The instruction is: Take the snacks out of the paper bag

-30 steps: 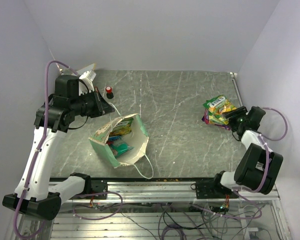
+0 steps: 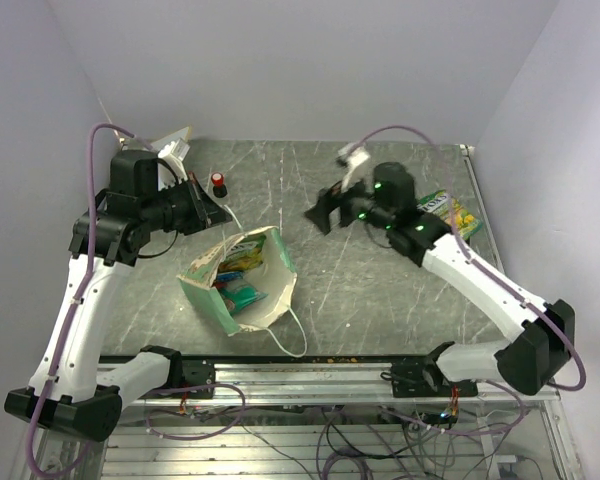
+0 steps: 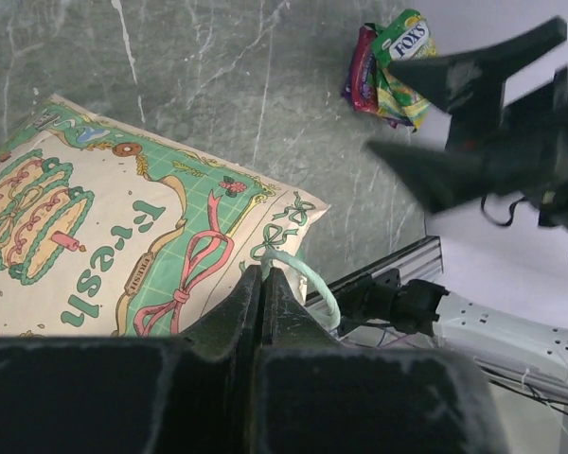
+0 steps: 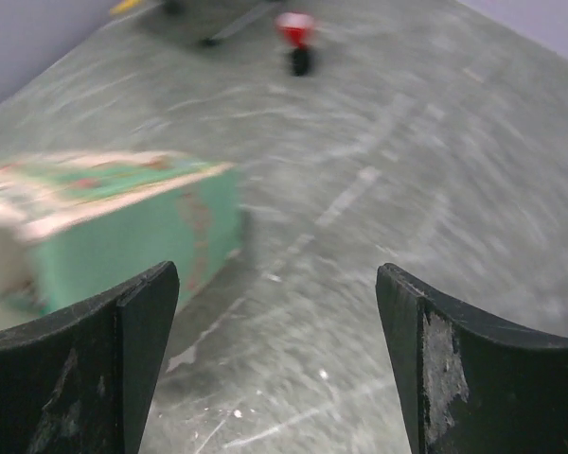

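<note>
The paper bag [image 2: 210,300] lies on its side at centre-left, with snack packs [image 2: 242,255] inside, yellow and teal. My left gripper [image 2: 220,210] is shut on the bag's handle [image 3: 312,284], holding it above the bag. My right gripper [image 2: 328,210], blurred in the top view, stands part open right of the bag, with nothing between its fingers; the bag's green side [image 4: 142,236] shows in the right wrist view. Other snack packs [image 3: 393,66] lie at the table's far right, partly behind the right arm in the top view.
A small red-capped object [image 2: 219,185] stands behind the bag near the left gripper. The middle of the grey table [image 2: 300,170] is clear, and its front edge runs just below the bag.
My right gripper has swung left from the snack pile at the far right to beside the bag. The left arm and bag look unchanged.
</note>
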